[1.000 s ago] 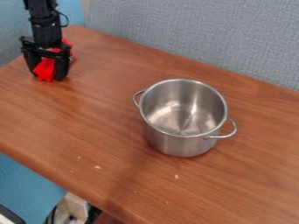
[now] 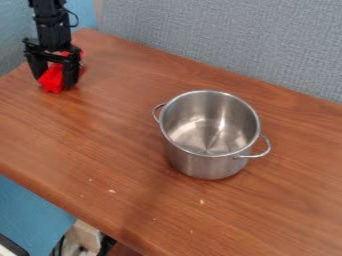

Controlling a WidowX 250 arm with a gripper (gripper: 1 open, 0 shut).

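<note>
At the upper left of the camera view, the black gripper (image 2: 54, 62) hangs low over the wooden table, its fingers around a red object (image 2: 55, 81). The gripper partly hides that object, and whether the fingers are closed on it is hard to tell. A steel pot (image 2: 210, 134) with two side handles stands upright right of centre, apart from the gripper, with an empty inside.
The wooden table (image 2: 134, 190) is clear between gripper and pot and in the front. A grey padded wall (image 2: 241, 40) runs along the back, and a blue surface (image 2: 27, 210) lies beyond the left edge.
The gripper has shifted very slightly over the red object; the pot stays where it was.
</note>
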